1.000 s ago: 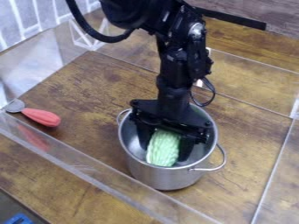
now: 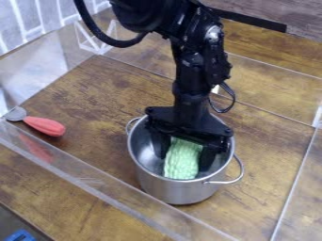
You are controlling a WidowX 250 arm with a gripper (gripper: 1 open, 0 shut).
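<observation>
A steel pot [image 2: 174, 188] with two side handles stands on the wooden counter. Inside it lies a pale green, ridged object [image 2: 183, 160], leaning within the pot. My black gripper [image 2: 189, 139] is lowered into the top of the pot, over the green object. Its fingers are dark and partly hidden, so I cannot tell whether they are open or closed on it.
A red-handled utensil [image 2: 40, 124] lies at the left. Clear plastic walls border the wooden counter [image 2: 88, 94] at the left and front. The counter right of and behind the pot is mostly free.
The gripper has shifted very slightly to the right, and the green object in the pot has shifted with it. The pot stays in place.
</observation>
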